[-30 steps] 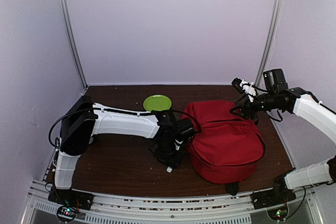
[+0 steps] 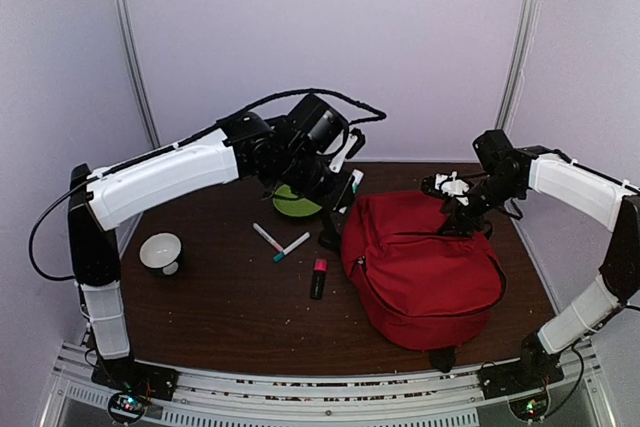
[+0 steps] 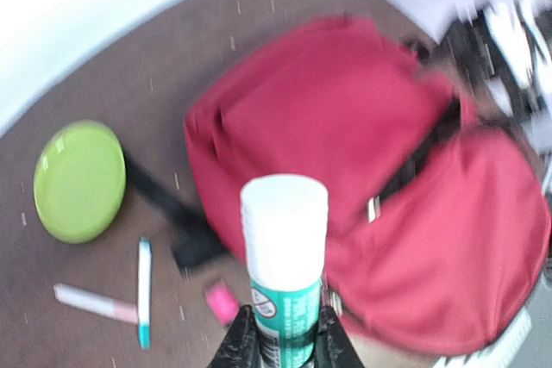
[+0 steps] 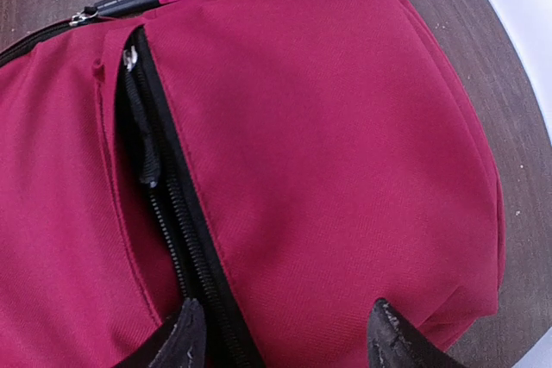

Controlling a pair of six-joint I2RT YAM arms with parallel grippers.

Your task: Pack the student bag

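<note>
A red backpack (image 2: pixel 425 267) lies on the right half of the table, its pocket zipper (image 4: pixel 185 213) partly unzipped. My left gripper is shut on a teal bottle with a white cap (image 3: pixel 285 239), held raised near the bag's left side. The right gripper is over the bag's upper part, its fingers (image 4: pixel 177 342) apart on either side of the pocket opening's edge, with no firm grip showing. Two markers, one pink-ended (image 3: pixel 95 302) and one teal-ended (image 3: pixel 144 290), lie left of the bag. Closer to it is a black tube with a pink cap (image 2: pixel 319 279).
Behind the markers sits a green plate (image 3: pixel 79 181), partly covered by the left arm in the top view. A white bowl-like cup (image 2: pixel 161 253) stands at the far left. The front left of the table is bare.
My left gripper has risen from the table and swung back toward the bag with the bottle, uncovering the markers and tube. The right gripper has come lower and closer over the bag.
</note>
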